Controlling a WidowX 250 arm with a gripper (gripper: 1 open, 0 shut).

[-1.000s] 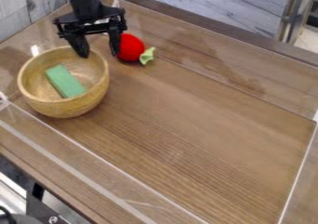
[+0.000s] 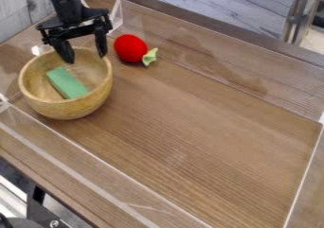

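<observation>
My black gripper point(image 2: 74, 42) hangs at the upper left over the back of a wooden bowl point(image 2: 93, 97), its fingers spread open. A green block point(image 2: 66, 83) lies inside the bowl, in its middle. To the right of the bowl, a red object with a small green top point(image 2: 131, 48), like a strawberry or tomato, lies on the table.
The wooden table point(image 2: 215, 137) is clear across its middle and right. A pale wall or ledge borders the back left, and a light edge runs along the upper right.
My gripper has moved left, away from the red object to above the bowl's back part. The bowl and red object look unmoved.
</observation>
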